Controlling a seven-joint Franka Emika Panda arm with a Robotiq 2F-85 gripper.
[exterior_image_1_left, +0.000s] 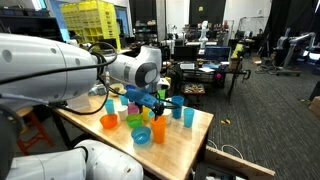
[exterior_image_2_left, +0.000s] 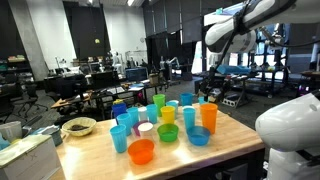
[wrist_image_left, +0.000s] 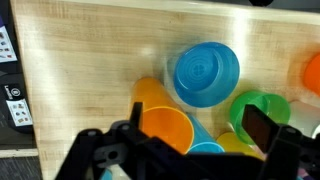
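Observation:
My gripper stands open above the table, its two dark fingers well apart and nothing held. Below the gap in the wrist view are a tall orange cup (wrist_image_left: 152, 95) and, farther up, a round blue bowl (wrist_image_left: 207, 75). A green cup or bowl (wrist_image_left: 262, 106) lies partly hidden behind the right finger. From the side, the orange cup (exterior_image_2_left: 209, 118) stands upright at the near right of the tabletop, close to the blue bowl (exterior_image_2_left: 199, 136). The gripper (exterior_image_1_left: 163, 97) hangs low over the orange cup, close to the other cups.
A green bowl (exterior_image_2_left: 168, 132) and an orange bowl (exterior_image_2_left: 141, 152) sit left of the blue bowl. Several blue, yellow and green cups crowd behind them. Bare wood (wrist_image_left: 75, 80) shows left of the orange cup in the wrist view.

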